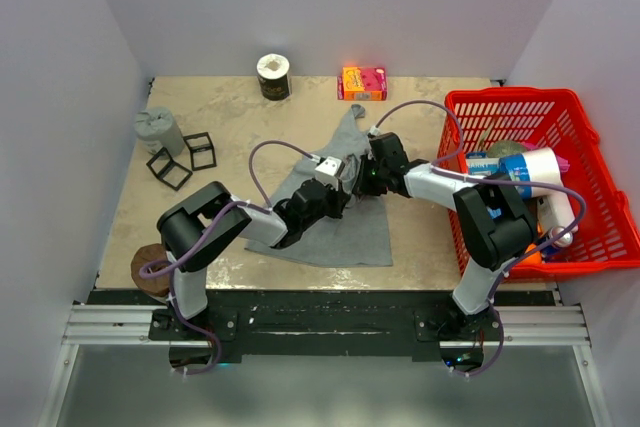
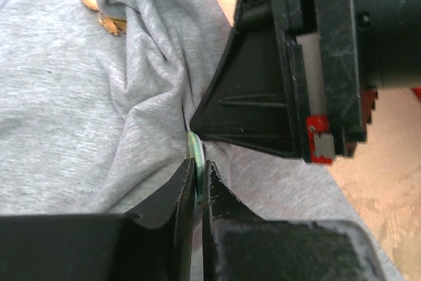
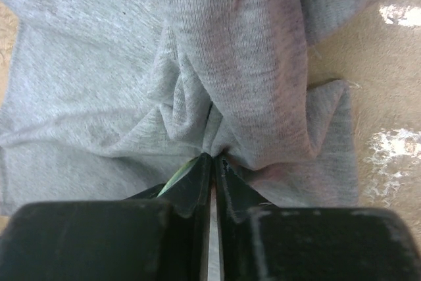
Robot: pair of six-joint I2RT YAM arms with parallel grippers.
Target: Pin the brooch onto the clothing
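Observation:
The grey clothing lies spread on the table, bunched into folds where both grippers meet. My left gripper is shut on the brooch, seen edge-on as a thin pale-green strip; its face and pin are hidden. Right beside the brooch's upper end is the tip of my right gripper. In the right wrist view the fingers of the right gripper stand close together at a cloth fold; whether they grip it is unclear. A green edge of the brooch shows beside them.
Small gold-coloured pieces lie by a fold of the cloth. The red basket full of goods stands at the right. A dark can and a bright box are at the back; black frames lie at the left.

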